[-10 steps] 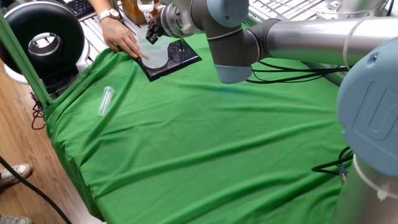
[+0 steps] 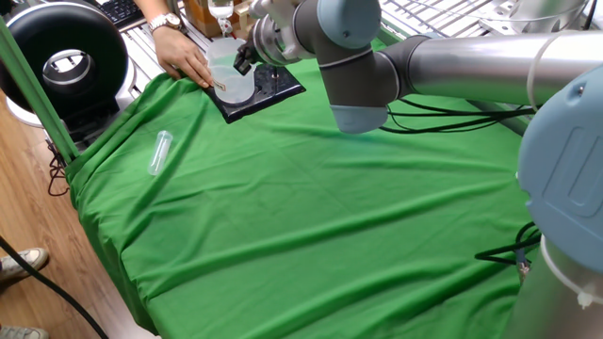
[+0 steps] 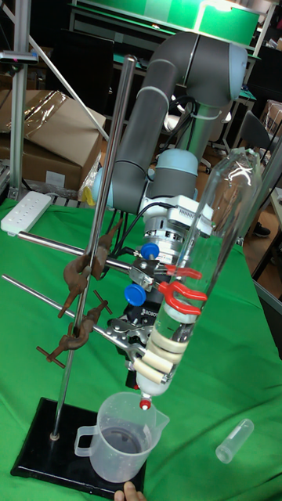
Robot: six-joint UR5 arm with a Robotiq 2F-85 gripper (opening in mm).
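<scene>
A translucent measuring jug (image 2: 233, 77) stands on the black base plate (image 2: 285, 88) of a metal stand, its handle (image 3: 84, 440) to the left in exterior view 3. Above the jug, a tall glass separating vessel (image 3: 206, 250) is held tilted by the stand's clamps, its red-tipped outlet (image 3: 145, 403) over the jug's opening. My gripper (image 2: 243, 66) is at the jug's upper right side in exterior view 1. The vessel and clamps partly cover the gripper in exterior view 3, so whether it is open or shut does not show clearly.
A person's hand (image 2: 184, 58) reaches to the jug's edge. A clear plastic tube (image 2: 160, 153) lies alone on the green cloth (image 2: 311, 226), which is otherwise largely bare. The stand's upright rod (image 3: 99, 225) and clamps crowd the space above the jug.
My gripper has shifted right and slightly down, away from beneath the vessel's outlet, and the wrist has turned a little. The jug, hand and tube look unmoved.
</scene>
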